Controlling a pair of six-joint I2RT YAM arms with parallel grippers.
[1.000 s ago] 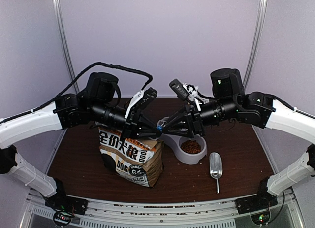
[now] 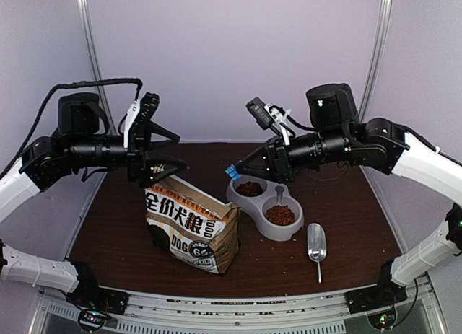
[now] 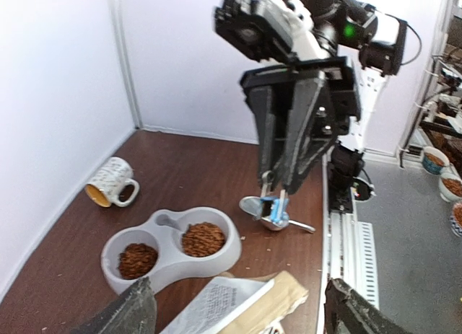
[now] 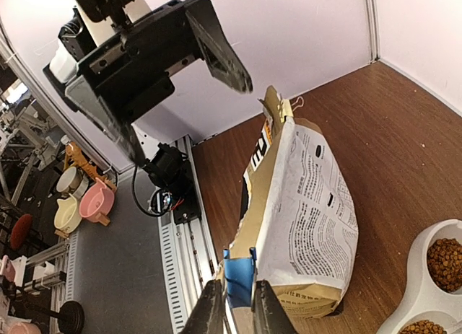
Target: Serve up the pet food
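The dog food bag stands left of the grey double bowl, its top pressed shut, with a yellow clip at the far end in the right wrist view; both compartments hold brown kibble. My left gripper is open and empty above the bag. My right gripper holds a small blue clip at its fingertips, over the gap between bag and bowl. A metal scoop lies right of the bowl.
A mug lies on its side at the back of the dark table. The table's left and front right parts are mostly clear. Walls enclose the sides and back.
My left gripper has moved up and left, away from the blue clip, which stays with my right gripper. My right gripper has risen slightly.
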